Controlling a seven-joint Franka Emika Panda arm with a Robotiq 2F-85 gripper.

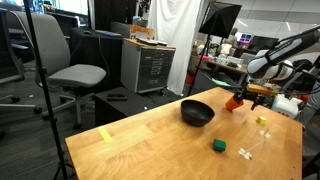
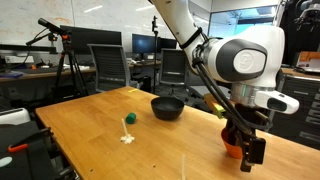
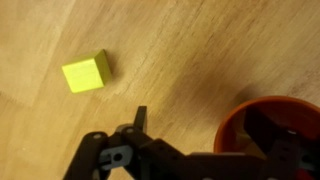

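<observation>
An orange-red cup point(image 2: 234, 146) stands on the table, partly covered by my gripper point(image 2: 232, 130). From the wrist view I look down at the cup's round rim point(image 3: 226, 126) in the lower right corner. The gripper is open, its fingers wide apart. One fingertip point(image 3: 140, 118) is over bare wood outside the cup, while the other reaches over the cup's opening, with the near rim between them. Whether either finger touches the cup I cannot tell. A small yellow block point(image 3: 86, 73) lies on the wood away from the cup.
A black bowl point(image 1: 197, 112) stands mid-table, with a green block point(image 1: 219, 145) nearer the front. Small pale pieces point(image 2: 127, 131) lie on the wood. Much of the table's left part point(image 1: 130, 150) is bare.
</observation>
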